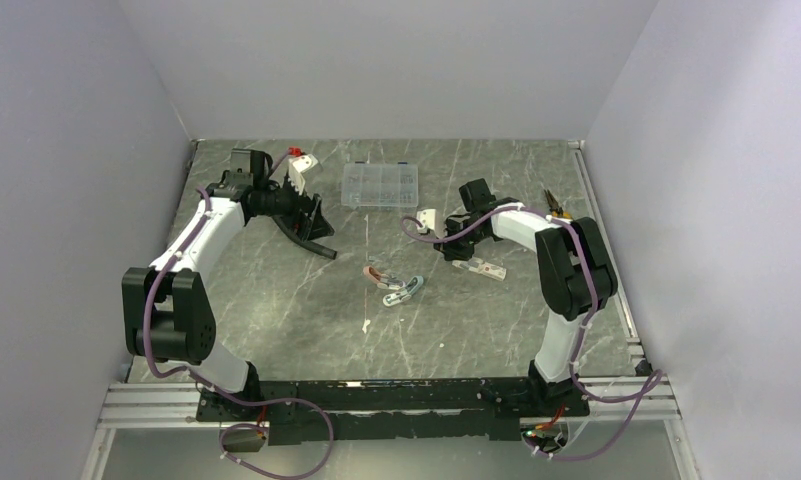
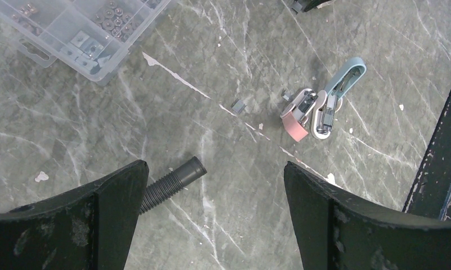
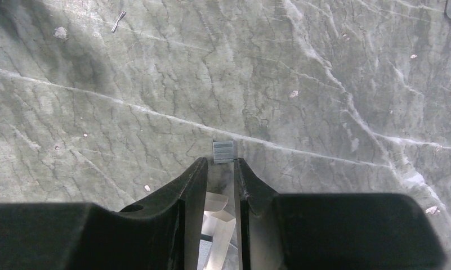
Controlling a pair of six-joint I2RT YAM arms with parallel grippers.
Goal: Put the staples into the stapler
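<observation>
Pink stapler [image 2: 295,124] and blue stapler [image 2: 347,76] lie side by side on the table, their tops swung up from their bases. Over the marble, my right gripper has its fingertips parted by a narrow gap. A small grey strip of staples [image 3: 223,152] lies at that gap, with a sliver of room to either side; whether the tips reach down to it I cannot tell. Below the fingers, partly hidden, is the staple box [image 3: 217,222]. Wide open and empty, my left gripper hangs above the black hose [image 2: 175,183].
Two more small grey staple pieces [image 2: 239,106] lie near the staplers. A clear compartment box [image 1: 380,186] stands at the back, and orange-handled pliers [image 1: 554,205] lie at the far right. The table's front middle is mostly free.
</observation>
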